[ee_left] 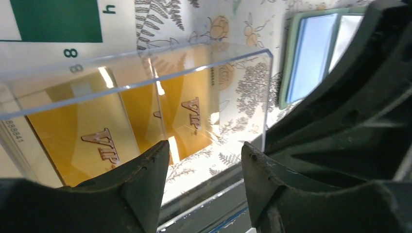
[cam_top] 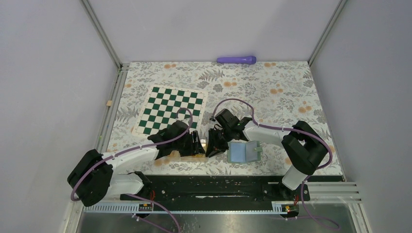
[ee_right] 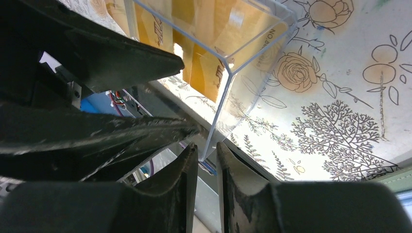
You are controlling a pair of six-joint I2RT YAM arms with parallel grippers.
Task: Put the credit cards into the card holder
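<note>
A clear acrylic box (ee_right: 243, 92) with gold VIP cards (ee_left: 189, 116) inside lies low on the table, left of centre. My left gripper is over it, fingers part open with no card visible between them. My right gripper is shut on the box's clear corner edge at the right end. The green-edged card holder (cam_top: 245, 152) with light blue pockets lies open to the right, under and beside the right arm.
A green chessboard (cam_top: 170, 107) lies behind the left arm. A purple microphone (cam_top: 236, 60) rests at the back. The back right of the table is clear, and the front edge is close.
</note>
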